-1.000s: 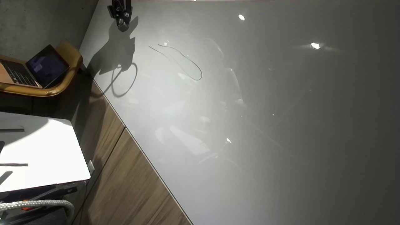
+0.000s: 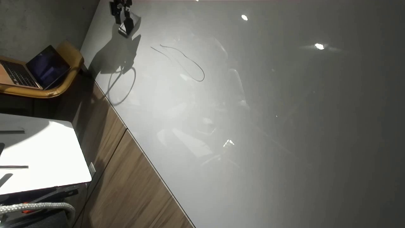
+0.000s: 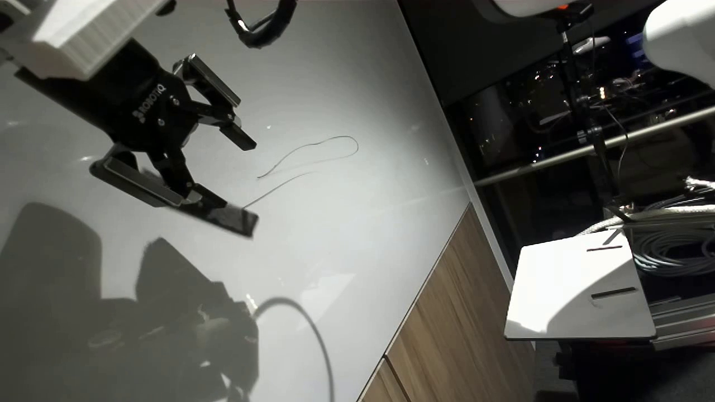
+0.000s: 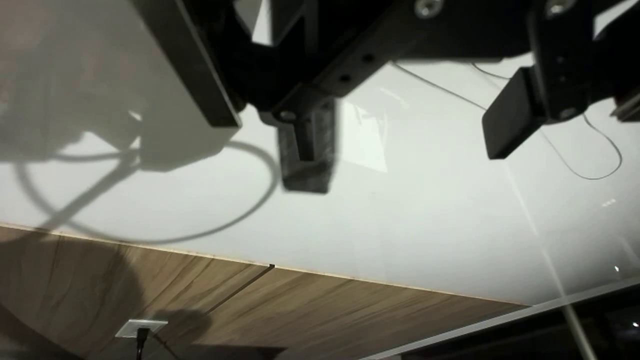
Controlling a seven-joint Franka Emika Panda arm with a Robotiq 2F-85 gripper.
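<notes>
A thin dark string (image 2: 203, 74) lies in a long loose loop on the grey-white tabletop (image 2: 265, 159). My gripper (image 3: 248, 180) is open, its black fingers wide apart, with a small dark object, just let go, beside the left-hand one in the wrist view. In exterior view 2 a small dark object by one fingertip overlaps an end of the string. Exterior view 1 has the gripper (image 2: 124, 28) at the top left, a short way from the string's ends. From the wrist, the string (image 4: 621, 159) runs behind the right-hand finger (image 4: 513, 117).
Bare tabletop spreads widely around the string. Wooden panels (image 2: 140, 178) border one table edge. Beyond it stand a white board (image 2: 45, 155) and a chair (image 2: 77, 57) bearing a laptop (image 2: 47, 66). The arm casts a large shadow over the table.
My gripper's fingers looked close together a second ago and now appear spread apart, reaching slightly lower in exterior view 1. Its shadow has shifted a little. The string has not moved.
</notes>
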